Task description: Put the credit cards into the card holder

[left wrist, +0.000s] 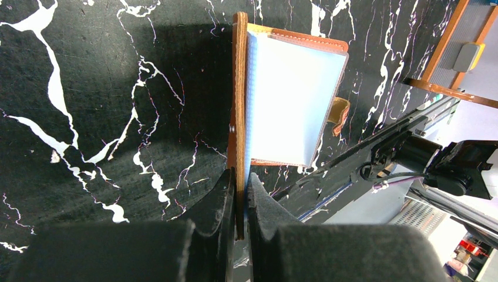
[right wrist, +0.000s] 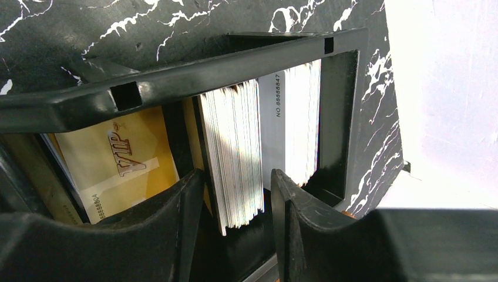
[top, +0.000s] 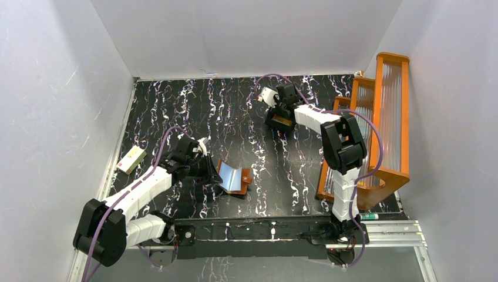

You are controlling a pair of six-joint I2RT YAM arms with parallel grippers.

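Observation:
The brown card holder (top: 246,178) stands partly open near the table's front, its clear sleeves (left wrist: 293,97) spread to the right. My left gripper is shut on the holder's cover (left wrist: 239,88), which rises edge-on between the fingers. At the back, my right gripper is over a black box (right wrist: 352,111) of cards. Its fingers are part open, one finger on each side of a stack of white-edged cards (right wrist: 235,153). More cards (right wrist: 302,117) lie to the right of that stack, and yellow VIP cards (right wrist: 120,164) to its left. Whether the fingers touch the stack, I cannot tell.
An orange-framed rack (top: 392,117) stands along the right side, beside the right arm. A pale box (top: 131,159) lies by the left wall. The marbled table between the holder and the black box is clear.

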